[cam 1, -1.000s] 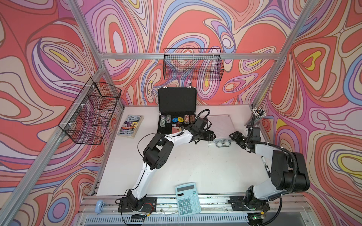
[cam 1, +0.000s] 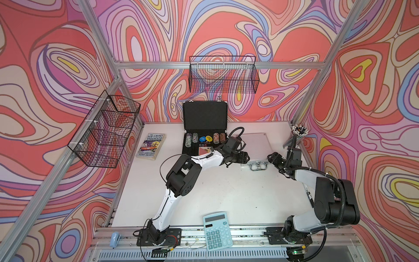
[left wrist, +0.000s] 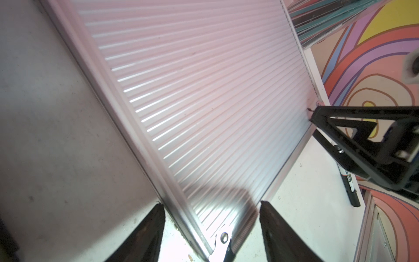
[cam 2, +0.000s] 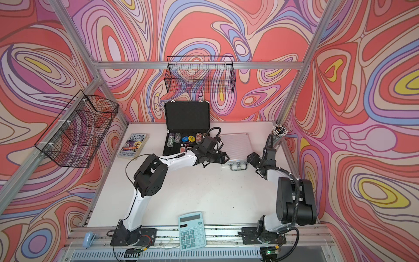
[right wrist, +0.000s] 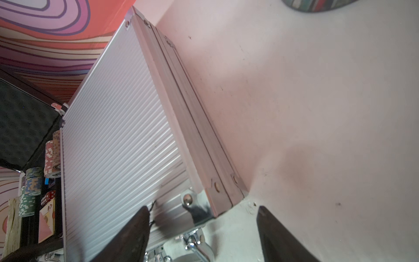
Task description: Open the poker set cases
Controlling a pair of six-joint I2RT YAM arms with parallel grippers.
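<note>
At the back of the table one poker case (cam 1: 205,115) stands with its black lid raised, chips showing inside. To its right lies a second, silver case (cam 2: 235,144), its ribbed lid (right wrist: 122,144) down and its handle (cam 1: 258,166) facing front. My left gripper is part open at the near left corner of the silver case, fingers either side of that corner. Beside the near right corner hovers my right gripper, also part open, with the case corner showing between its fingers. Whether the fingers touch the case I cannot tell.
A book (cam 1: 151,145) lies at the back left and a calculator (cam 1: 217,230) at the front edge. A holder of markers (cam 1: 298,131) stands at the back right, with a loose marker (left wrist: 349,187) near the right edge. The table's front middle is clear.
My right arm has shifted slightly near the silver case's right corner, the gripper staying beside it. The left arm and both cases look unmoved.
</note>
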